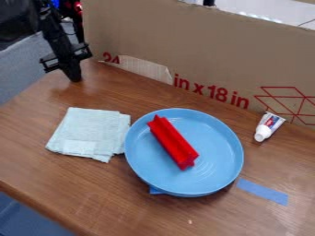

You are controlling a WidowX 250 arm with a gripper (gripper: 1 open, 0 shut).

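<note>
My black gripper (72, 74) is at the upper left of the camera view, low near the left edge of the wooden table, shut, with nothing visible between its fingers. A light blue plate (224, 153) holds a long red object (172, 140). Left of the plate lies a folded pale cloth (87, 133). A white toothpaste tube (267, 127) lies at the right, beyond the plate.
A large cardboard panel (209, 46) runs along the back of the table. Blue tape (262, 192) is stuck on the table right of the plate. Bare wood (62, 184) fills the front left.
</note>
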